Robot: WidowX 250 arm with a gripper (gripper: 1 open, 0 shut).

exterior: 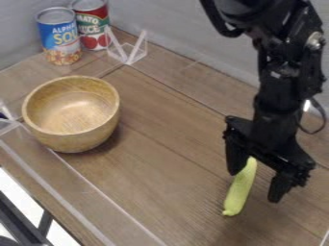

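A long pale yellow-green object (237,197) lies on the wooden table (154,173) at the lower right. The black gripper (255,176) is open just over its upper end, with one finger on each side. Part of that end is hidden behind the gripper, and I cannot tell whether the fingers touch it.
A wooden bowl (72,115) sits at the left. Two cans, a blue one (61,36) and a red one (91,24), stand in the back left corner beside a clear plastic stand (127,50). The middle of the table is clear.
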